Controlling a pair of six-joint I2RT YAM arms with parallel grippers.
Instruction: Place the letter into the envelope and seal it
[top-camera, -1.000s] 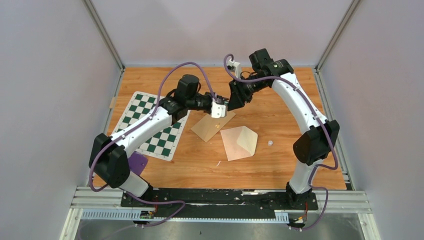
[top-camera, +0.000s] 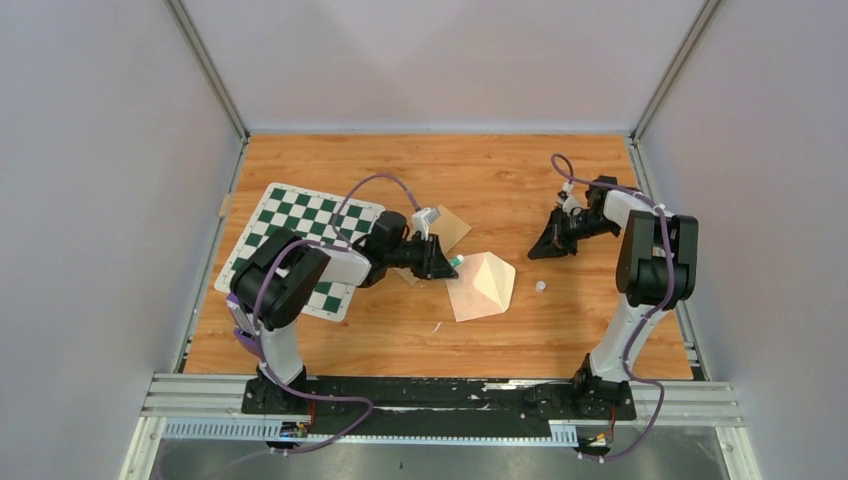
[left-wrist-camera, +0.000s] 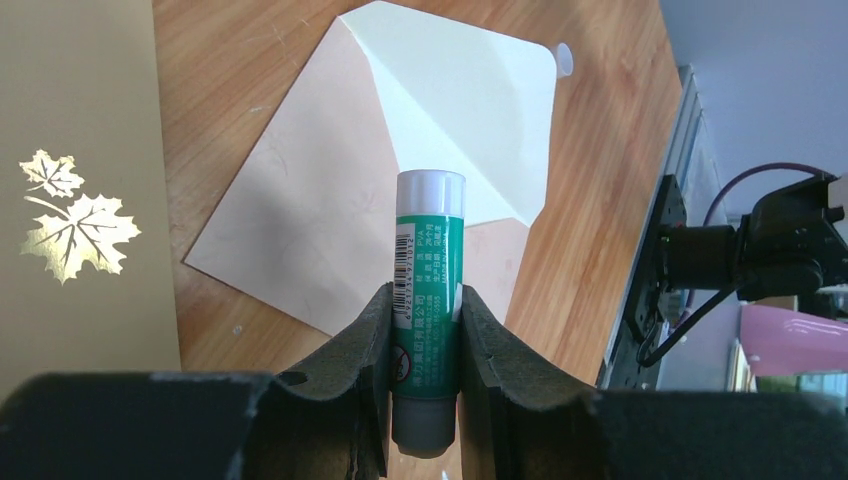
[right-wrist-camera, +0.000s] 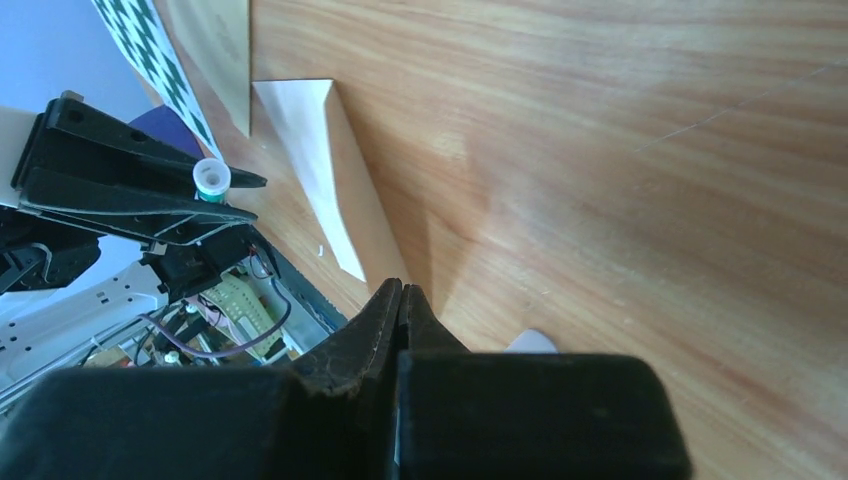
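Note:
My left gripper (top-camera: 446, 267) is shut on a green glue stick (left-wrist-camera: 430, 290) whose white end points outward, over the left edge of the envelope in the top view. The pale pink envelope (left-wrist-camera: 300, 180) lies on the table with its cream flap (left-wrist-camera: 470, 100) opened out. A brown card with gold maple leaves (left-wrist-camera: 85, 320) lies to its left, partly under the left arm in the top view. No separate letter can be made out. To the envelope's right, my right gripper (top-camera: 535, 253) is shut with nothing between its fingers.
A small white cap (top-camera: 540, 286) lies on the table right of the envelope. The green-and-white checkered board (top-camera: 335, 208) is at the left, partly beneath the left arm. The back of the wooden table (top-camera: 480, 165) is clear.
The grippers were together above the brown card. The right one has drawn away to the right and come down empty; the left has lowered toward the envelope with the glue stick.

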